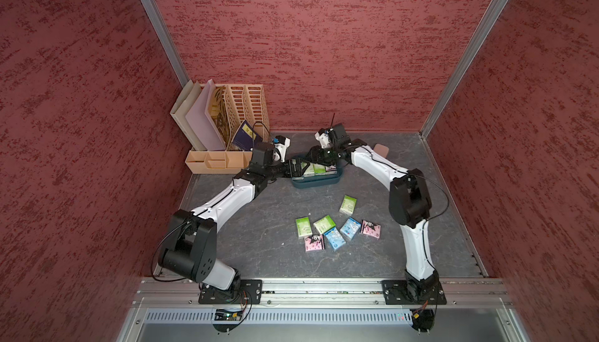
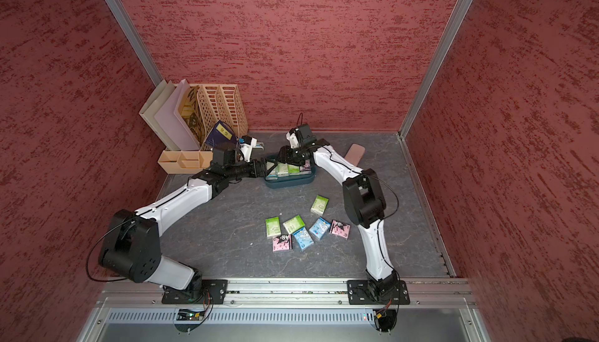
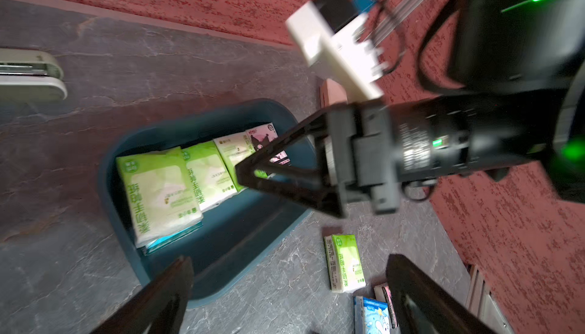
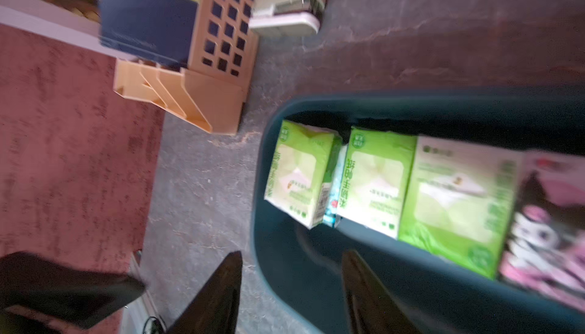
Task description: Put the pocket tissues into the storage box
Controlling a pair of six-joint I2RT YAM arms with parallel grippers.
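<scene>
The dark teal storage box [image 3: 268, 236] stands on the table with several pocket tissue packs in a row along its far side. At its left end in the left wrist view lies a green pack [image 3: 161, 193] on top of a blue one, and a pink pack [image 3: 263, 139] is at the other end. My left gripper is wide open over the near side of the box, nothing between its fingers. My right gripper, open less widely and also empty, is above the box. On the table lie loose green packs [image 1: 348, 204], blue packs [image 1: 334, 237] and pink packs [image 1: 370, 229].
Both grippers are close together over the box. A plastic file rack [image 1: 246, 108] with folders is at the back left; a stapler [image 4: 289, 9] lies between it and the box. A pinkish object [image 2: 354, 154] lies at the right. The table's left front is clear.
</scene>
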